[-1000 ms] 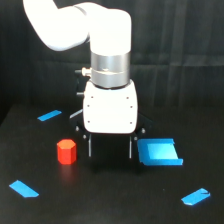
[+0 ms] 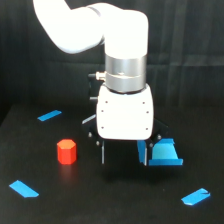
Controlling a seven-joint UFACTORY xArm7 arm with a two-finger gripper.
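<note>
A red hexagonal block (image 2: 67,152) sits on the dark table left of my gripper. My gripper (image 2: 125,154), a white body with two thin fingers pointing down, stands open at the middle of the view, with nothing seen between the fingers. To its right lies a flat blue square piece (image 2: 166,155), which the gripper's right side partly covers. How high the fingertips are above the table is hard to tell.
Blue tape strips mark the table: one at far left (image 2: 49,115), one at front left (image 2: 23,189) and one at front right (image 2: 196,197). The dark table (image 2: 110,205) is clear in front. A dark curtain (image 2: 185,60) hangs behind.
My gripper has shifted to the right and slightly lower in view, now overlapping the left part of the blue square. The red block has not moved.
</note>
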